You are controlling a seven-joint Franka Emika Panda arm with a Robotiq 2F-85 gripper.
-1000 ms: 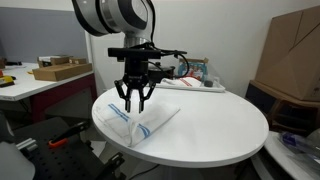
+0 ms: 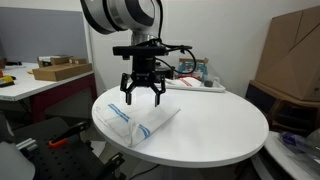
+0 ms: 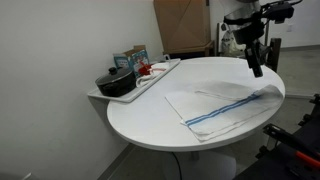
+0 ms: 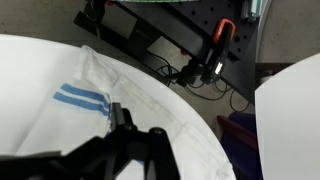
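A white cloth with blue stripes lies creased on the near-left part of the round white table. In exterior view 2 the cloth spreads towards the table edge, partly folded over itself. My gripper hangs above the cloth, fingers pointing down and apart, nothing between them. The wrist view has the gripper over the cloth, hiding part of it; a flap of cloth reaches the table's rim there.
A black pot stands on a white tray at the table's far side, near some boxes. Cardboard boxes sit on a side desk. Much of the tabletop right of the cloth is bare in exterior view 1.
My gripper has risen a little and shifted right in exterior view 1. Its fingertips look farther apart than a second ago. The cloth looks unmoved.
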